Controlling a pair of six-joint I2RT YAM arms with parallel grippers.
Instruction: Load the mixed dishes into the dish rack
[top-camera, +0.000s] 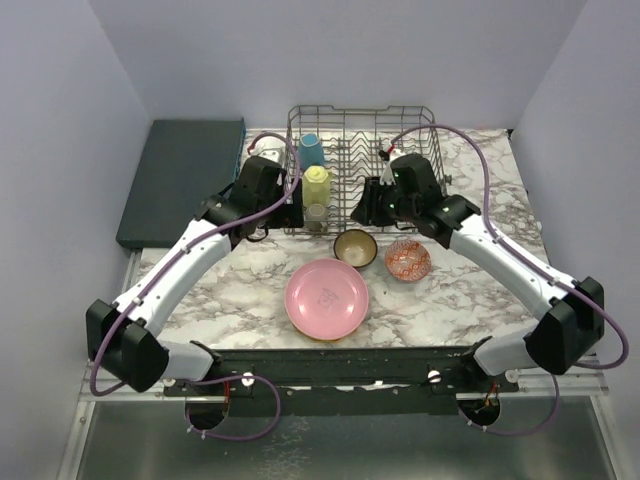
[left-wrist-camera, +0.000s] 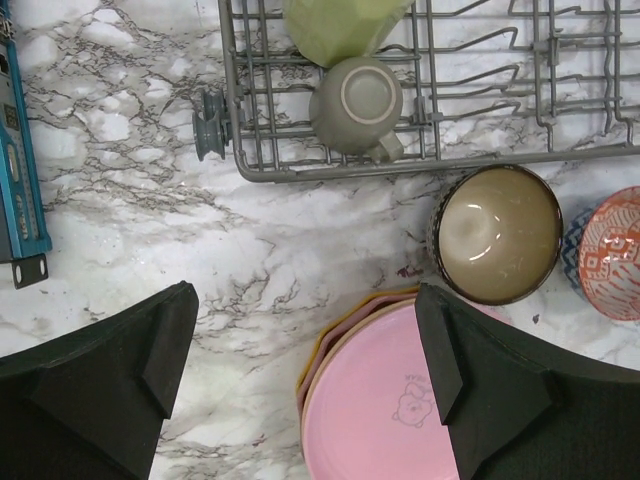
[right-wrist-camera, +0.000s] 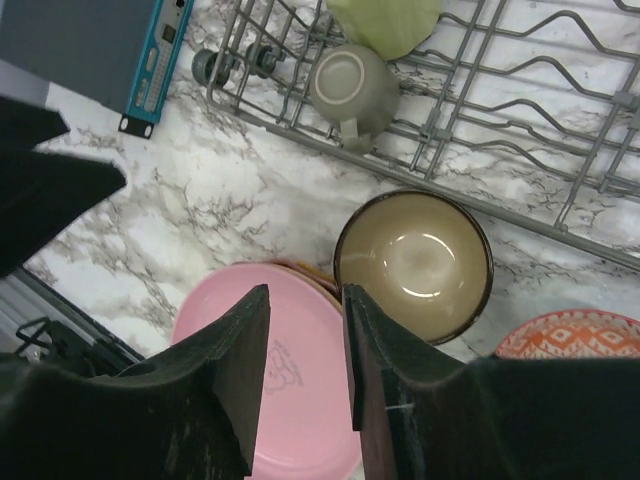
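Observation:
The wire dish rack (top-camera: 392, 125) holds a blue cup (top-camera: 310, 149), a yellow-green cup (top-camera: 315, 185) and a grey mug (left-wrist-camera: 355, 105) along its left side. A brown bowl (top-camera: 354, 248) and a red-patterned bowl (top-camera: 408, 262) sit in front of it, with a pink plate (top-camera: 326, 298) on a stack nearer the front. My open left gripper (top-camera: 280, 210) is at the rack's front-left, above the counter, nothing between its fingers. My right gripper (top-camera: 365, 215) hangs over the front of the rack behind the brown bowl, part open and empty, its fingertips fairly close together.
A dark flat board (top-camera: 175, 185) lies left of the rack. Bare marble shows at the front left and right of the counter. Grey walls border both sides and the back.

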